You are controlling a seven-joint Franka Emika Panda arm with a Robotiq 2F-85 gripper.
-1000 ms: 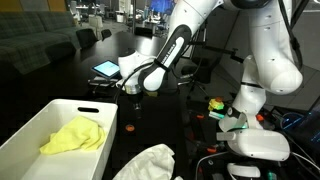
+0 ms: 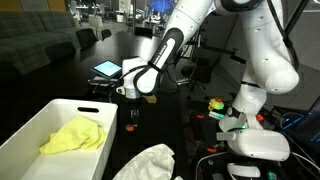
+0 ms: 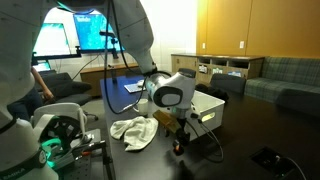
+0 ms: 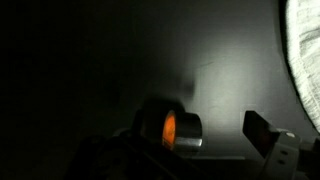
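Observation:
A small dark round object with an orange face (image 4: pixel 169 130) lies on the black table, low in the middle of the wrist view. In exterior view 1 its orange top (image 2: pixel 130 127) shows just in front of my gripper (image 2: pixel 137 99). The gripper hangs over the table close to this object, its fingers apart and empty. At the right of the wrist view one dark finger (image 4: pixel 280 146) stands out; the other is lost in shadow at the lower left. How far the fingertips are above the table cannot be told.
A white box (image 2: pixel 103 110) with a yellow cloth (image 2: pixel 73 136) inside stands left of the gripper in exterior view 1. A white cloth (image 2: pixel 147 163) lies on the near side of the table. The dark tabletop to the right looks largely clear.
My gripper has come slightly lower and nearer to the orange-faced object, and its wrist has turned a little. The object, box and cloths have stayed in place.

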